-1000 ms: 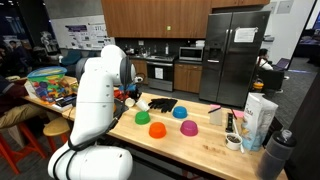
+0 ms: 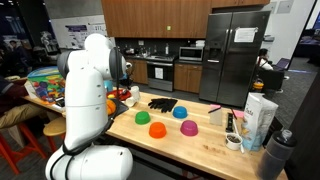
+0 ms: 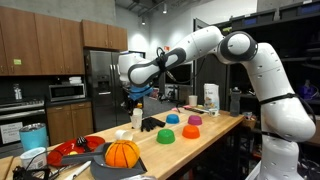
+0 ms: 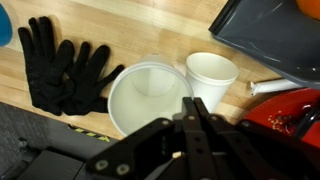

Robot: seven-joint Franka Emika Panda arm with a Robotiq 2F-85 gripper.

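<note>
Below my gripper in the wrist view is a large round white container [image 4: 140,102], seen from above. A smaller white cup [image 4: 212,78] is beside it, close to its right side. The gripper's dark fingers are together, with the white container's rim pinched between them, and they cover part of the view over the container. In exterior view 2 the gripper [image 3: 137,94] holds a white cylindrical container [image 3: 137,118] up above the table. Exterior view 1 also has the white container [image 2: 135,93] at the table's far left.
Black gloves [image 4: 70,72] lie beside the container. A red bowl [image 4: 285,115] and a dark tray [image 4: 275,40] are on its other side. An orange basketball [image 3: 123,154] sits near the table's end. Colored bowls, including a green one [image 2: 142,117], stand farther along the wooden table.
My arm has risen from low among the white containers, and the gripper is now higher above them. The colored bowls have not moved.
</note>
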